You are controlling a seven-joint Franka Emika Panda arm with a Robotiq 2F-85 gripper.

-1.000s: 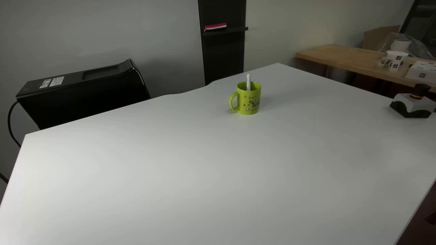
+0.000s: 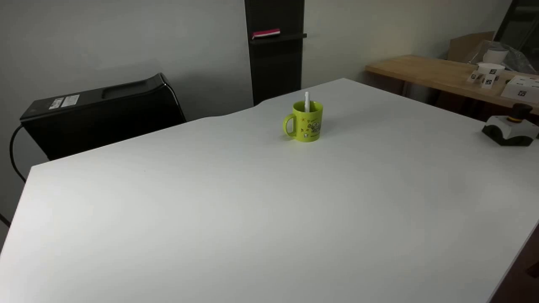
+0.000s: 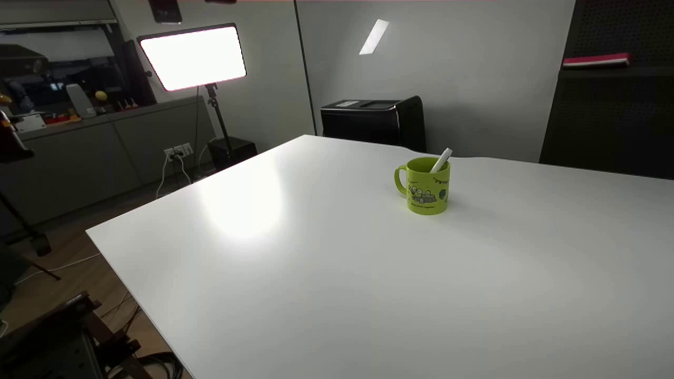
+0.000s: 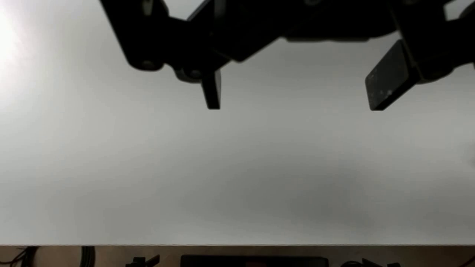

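Observation:
A lime-green mug [image 2: 307, 126] with printed pictures stands upright toward the far side of the white table. Its handle points left in both exterior views. Inside it leans a white stick [image 2: 307, 101], perhaps a marker, its upper end poking out above the rim. The same mug [image 3: 428, 192] and stick [image 3: 440, 160] show in the second exterior view. The wrist view has my gripper: its two black fingertips are wide apart, open, with bare table behind them and nothing between. Neither mug nor stick appears there.
Apart from the mug, the white table [image 2: 242, 212] is clear except for a grey and black button box [image 2: 511, 130] at its right edge. A black machine [image 2: 106, 111] stands beyond the left edge. The table's edge [image 4: 236, 244] crosses low in the wrist view.

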